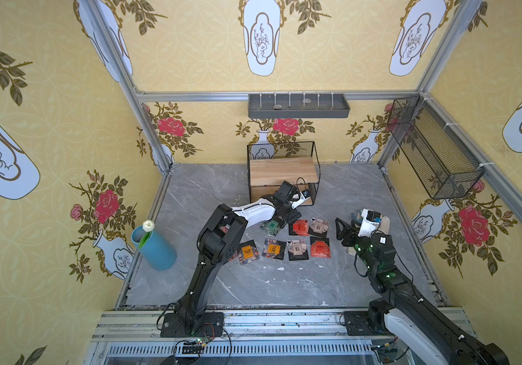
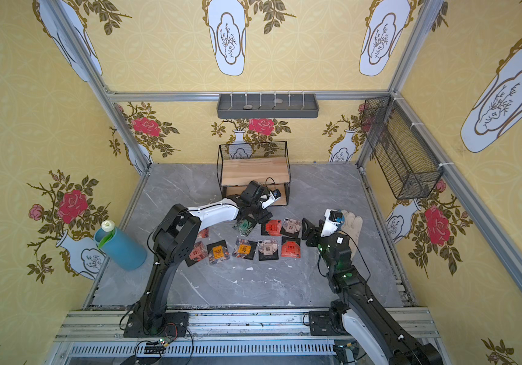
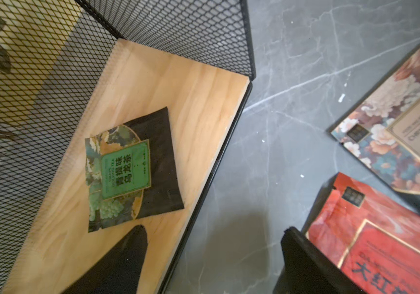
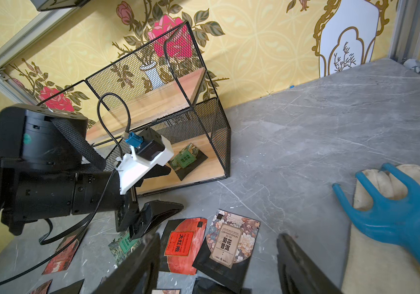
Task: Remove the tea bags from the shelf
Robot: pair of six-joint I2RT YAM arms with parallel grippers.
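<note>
A green oolong tea bag (image 3: 136, 171) lies on the lower wooden board of the two-tier mesh shelf (image 1: 282, 170), near its right end; the upper board looks empty. My left gripper is open at the front of that level, its fingers low in its wrist view, nothing between them. Several red, orange, pink and green tea bags (image 2: 291, 246) lie on the grey table in front of the shelf, including a pink chrysanthemum bag (image 4: 224, 240). My right gripper stands open at the right of these bags, holding nothing.
A blue jug (image 1: 157, 249) stands at the left. A blue garden fork (image 4: 386, 215) on a pale glove lies at the right. A wire basket (image 1: 434, 146) and a grey tray (image 1: 297, 112) hang on the walls. Table space is clear beside the shelf.
</note>
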